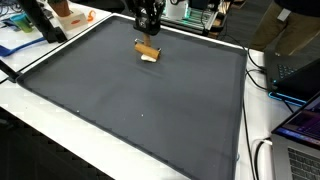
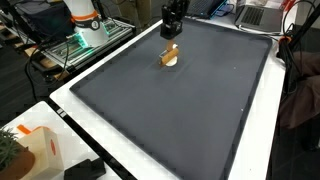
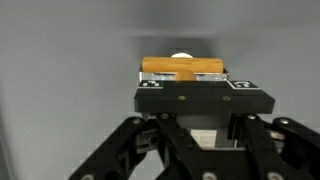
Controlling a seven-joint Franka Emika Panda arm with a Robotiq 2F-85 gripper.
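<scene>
A T-shaped wooden piece [image 1: 147, 49], with a crosswise bar and a short stem, hangs below my gripper [image 1: 148, 34]. The gripper is shut on its stem; in the wrist view the wooden bar [image 3: 183, 65] shows just beyond the fingers. Right beneath the bar is a small white object [image 1: 149, 58] on the dark grey tabletop [image 1: 130, 100], partly covered by the wood. In the second exterior view the bar [image 2: 169, 57] looks tilted and close to the white object [image 2: 172, 64]. Whether they touch, I cannot tell.
Most of the dark tabletop [image 2: 150, 115] is clear. Laptops [image 1: 297, 140] stand off the right side in the first exterior view. In the second, a potted plant and other items [image 2: 38, 150] sit off the near left corner.
</scene>
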